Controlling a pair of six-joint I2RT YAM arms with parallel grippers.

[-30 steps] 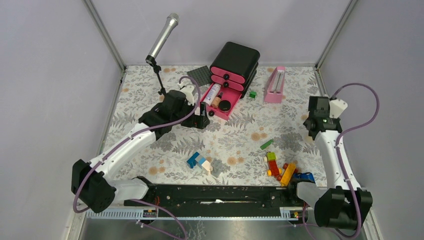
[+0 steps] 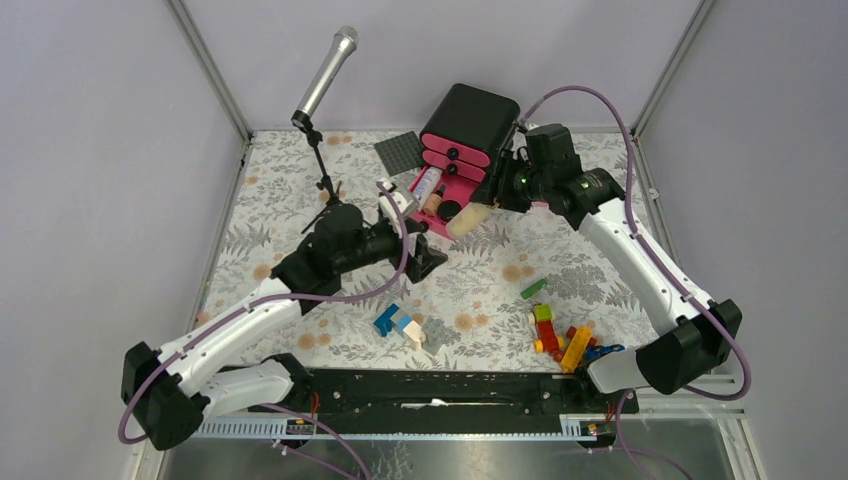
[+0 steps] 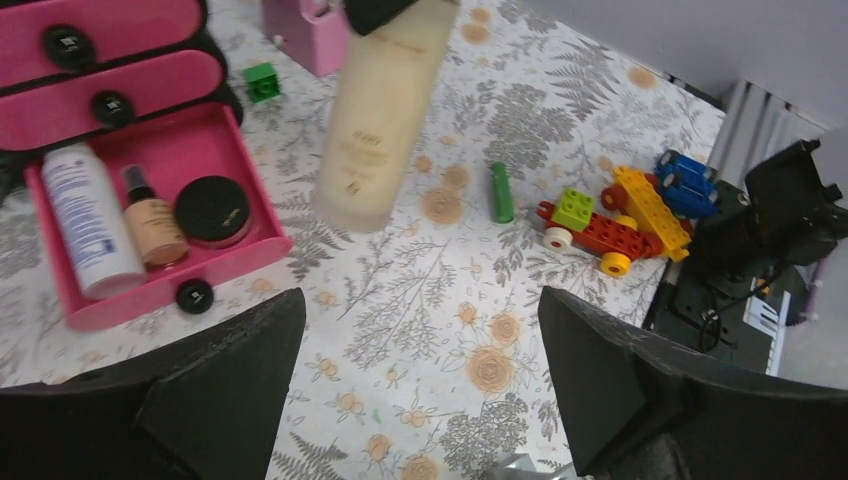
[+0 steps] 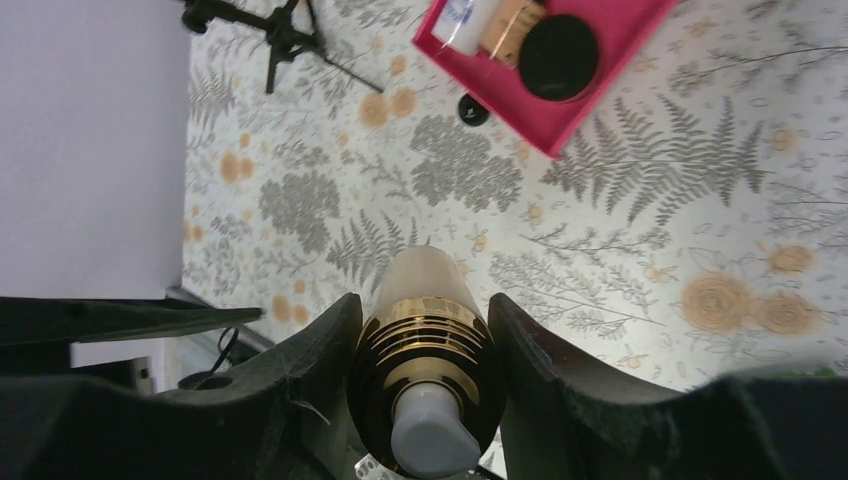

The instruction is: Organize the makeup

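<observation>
My right gripper is shut on a pale cream bottle [image 3: 372, 115] with a gold collar [image 4: 428, 345] and white nozzle. The bottle hangs tilted in the air, its base just off the right side of the open pink drawer [image 2: 430, 229]. Inside the drawer lie a white bottle [image 3: 92, 222], a small tan bottle with a dark cap [image 3: 152, 222] and a round black-lidded jar [image 3: 212, 208]; room is left around the jar. The left gripper stands open and empty in front of the drawer's front left, close to its black knob [image 3: 194, 296].
Behind the drawer stands the black cabinet [image 2: 470, 116] with shut pink drawers. Toy vehicles [image 2: 562, 345], a green block [image 2: 534, 288] and blue-white blocks [image 2: 400, 325] lie nearer the front. A microphone stand [image 2: 322, 160] rises at the left. The centre of the table is clear.
My right arm has swung from the far right leftward to the drawer, carrying the cream bottle. The left gripper moved right and toward the front.
</observation>
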